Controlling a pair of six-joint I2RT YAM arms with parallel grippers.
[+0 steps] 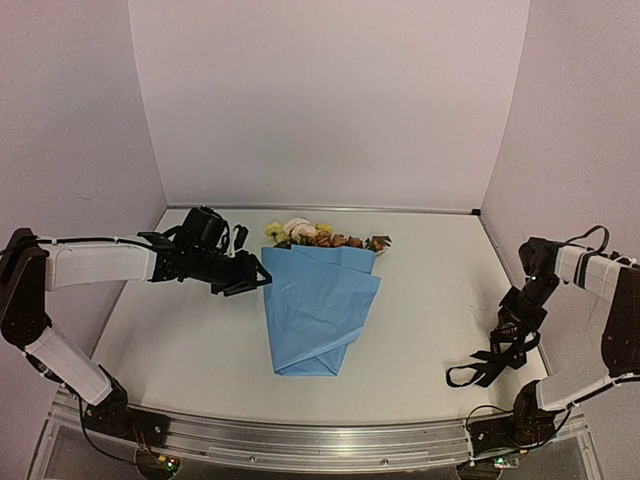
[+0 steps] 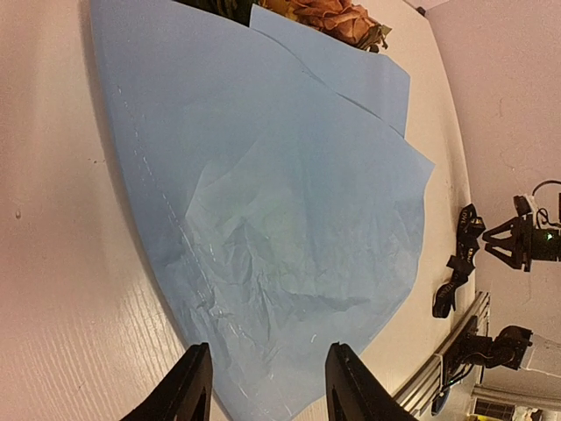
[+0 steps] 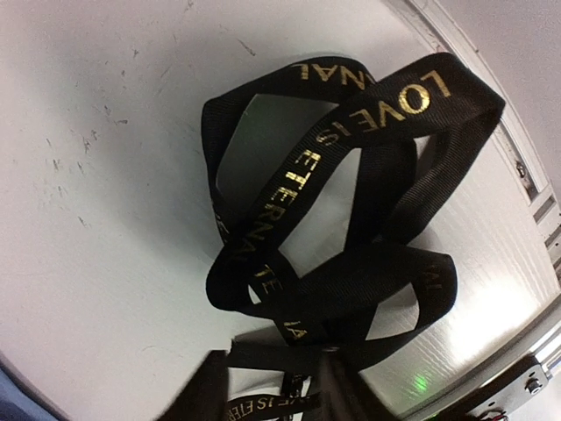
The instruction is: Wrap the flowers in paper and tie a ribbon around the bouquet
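The bouquet is wrapped in blue paper (image 1: 318, 310) and lies flat mid-table. Yellow, cream and orange flowers (image 1: 325, 236) show along its far edge. My left gripper (image 1: 262, 279) is at the wrap's left edge; in the left wrist view its fingers (image 2: 198, 381) stand apart over the blue paper, nothing between them. At the table's right edge lies a tangled black ribbon (image 1: 485, 370) with gold lettering, its loops (image 3: 351, 281) filling the right wrist view. My right gripper is open above the ribbon, its blurred fingertips apart; I see no grip on the ribbon.
White table (image 1: 430, 290) is bare between the bouquet and the ribbon, and also left of the wrap. Walls close in the back and both sides. A metal rail (image 1: 320, 440) runs along the front edge.
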